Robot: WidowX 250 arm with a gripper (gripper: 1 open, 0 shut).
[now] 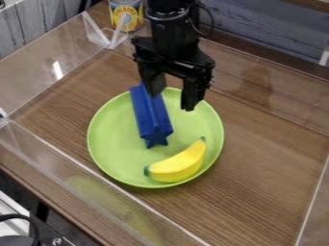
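Observation:
A green plate (113, 148) sits on the wooden table, holding a blue elongated block (150, 117) on its upper left and a yellow banana (176, 163) at the lower right. My black gripper (171, 88) hangs over the back of the plate, open, its two fingers apart; the left one is just above the top end of the blue block, and whether it touches cannot be told.
A can (125, 16) stands at the back left. Clear plastic walls edge the table at left and back. Bare wood (264, 163) is free to the right of the plate. A black cable lies at the bottom left.

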